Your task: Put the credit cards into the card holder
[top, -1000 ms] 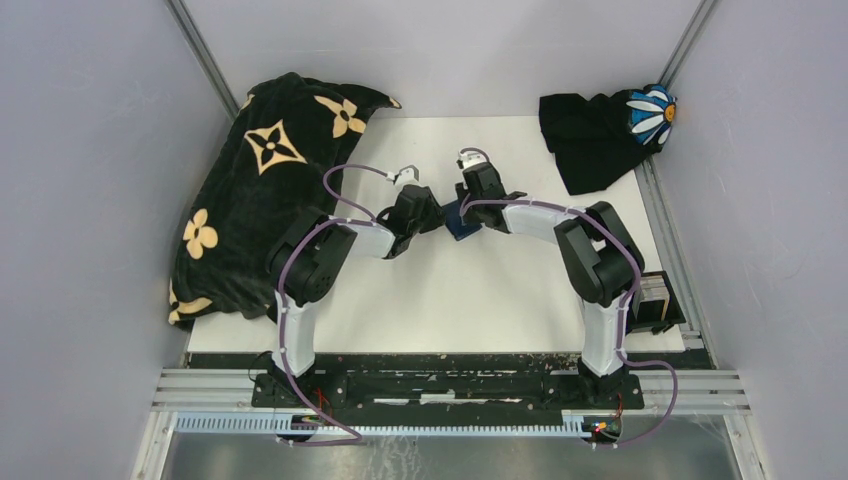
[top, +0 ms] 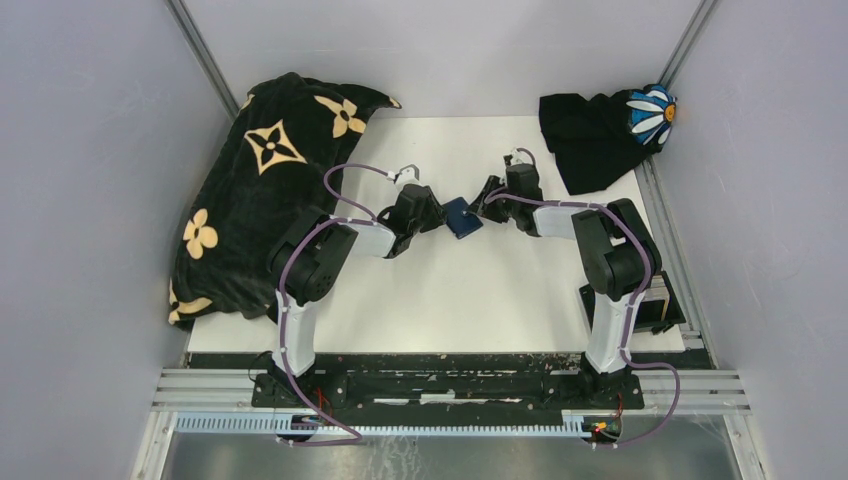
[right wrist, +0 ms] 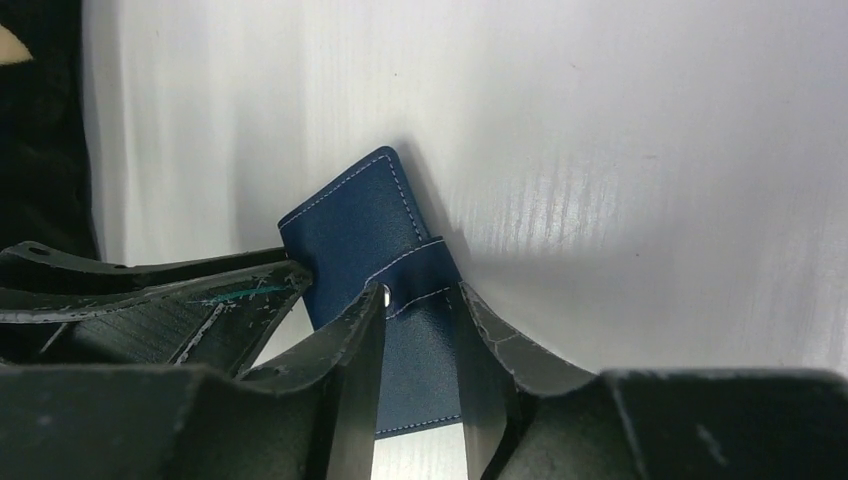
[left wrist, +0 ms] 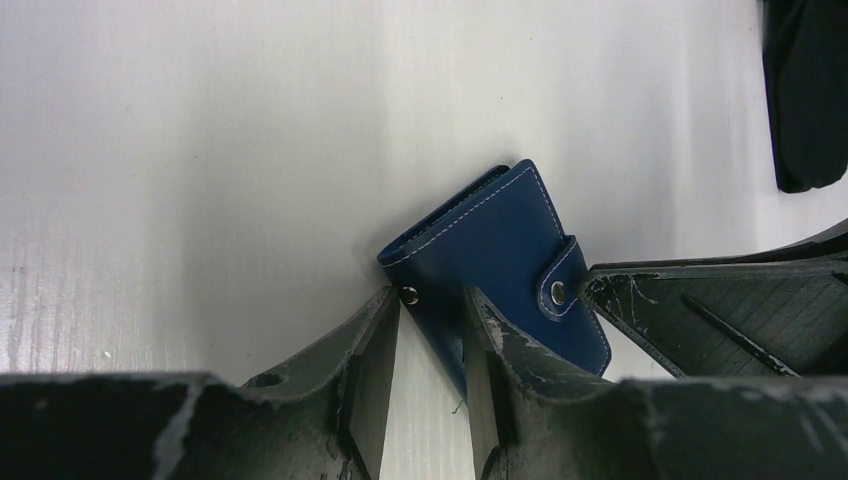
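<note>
A dark blue card holder (top: 463, 218) with pale stitching lies flat on the table between my two grippers. In the left wrist view, the holder (left wrist: 500, 250) shows a strap with a metal snap (left wrist: 558, 292) near its right edge and a second snap (left wrist: 409, 295) on its left side. My left gripper is part open, its fingers around the holder's left edge. My right gripper is also part open, over the strap (right wrist: 420, 268) side. Whether the fingers touch the leather cannot be told. No credit card can be made out with certainty.
A black tray (top: 678, 305) with flat items stands at the right front, partly behind the right arm. A black cloth (top: 590, 145) lies at the back right, and a dark patterned blanket (top: 270, 200) covers the left side. Table in front of the holder is bare.
My right gripper has moved right, from over the holder to its right edge, uncovering more of it. The left arm and the holder look unmoved.
</note>
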